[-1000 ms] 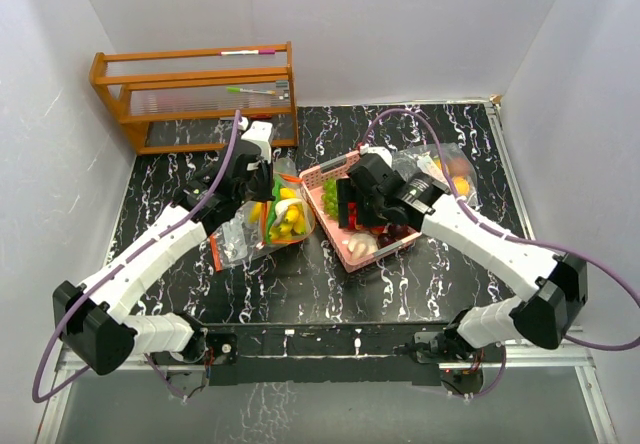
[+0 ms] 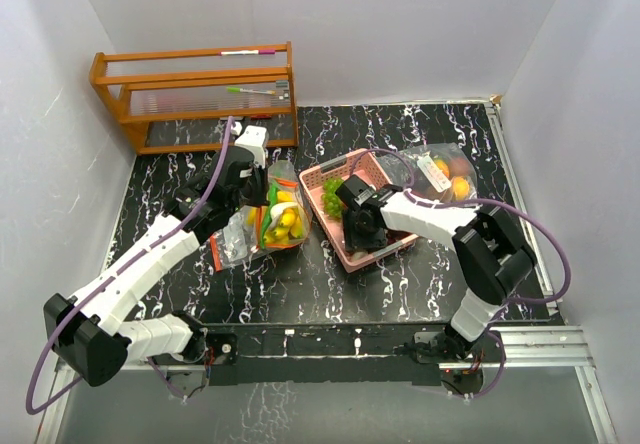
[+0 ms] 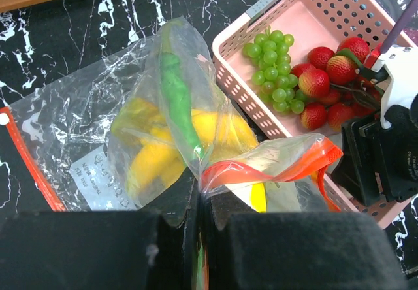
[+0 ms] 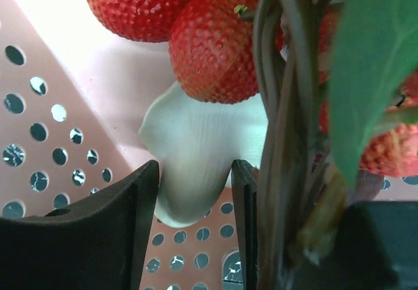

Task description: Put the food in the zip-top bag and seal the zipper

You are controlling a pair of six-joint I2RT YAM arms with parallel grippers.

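The zip top bag (image 3: 150, 153) holds yellow and green produce; my left gripper is shut at its orange-rimmed opening, pinching the film. In the pink basket (image 2: 316, 180) are green grapes (image 3: 271, 61), strawberries (image 4: 215, 51) and a pale white vegetable (image 4: 199, 146). My right gripper is down in the basket, part open, its fingertips either side of the white vegetable; whether they touch it I cannot tell. Dark stems and a leaf cover part of the right wrist view.
A bag with orange fruit (image 2: 458, 179) lies at the back right. A wooden rack (image 2: 190, 79) stands at the back left. The front of the counter between the arms is mostly bare.
My right arm has come down and forward into the basket, over the white vegetable, which it now hides from above. My left arm has shifted only slightly.
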